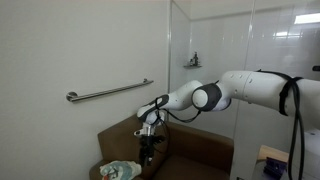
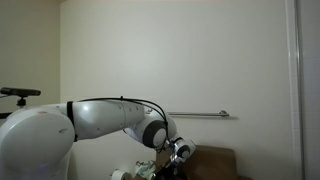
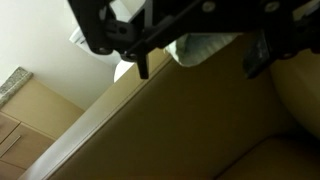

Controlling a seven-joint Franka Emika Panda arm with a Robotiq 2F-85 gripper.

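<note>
A pale cloth with greenish patches [image 1: 120, 170] lies on the arm of the brown sofa [image 1: 190, 160]. My gripper [image 1: 147, 160] is low in front of the sofa back, just right of the cloth in exterior view 1. The wrist view shows the gripper open, its two fingers wide apart. Part of the cloth [image 3: 200, 46] shows behind the gripper body, between the fingers as seen from there; contact cannot be made out. Exterior view 2 has the cloth [image 2: 146, 167] close to the gripper at the bottom edge.
A metal rail [image 1: 110, 90] runs along the wall above the sofa. To the right, a small table [image 1: 268, 160] carries a dark object. The sofa seat right of the gripper looks clear. Wooden drawers [image 3: 22, 140] appear at left in the wrist view.
</note>
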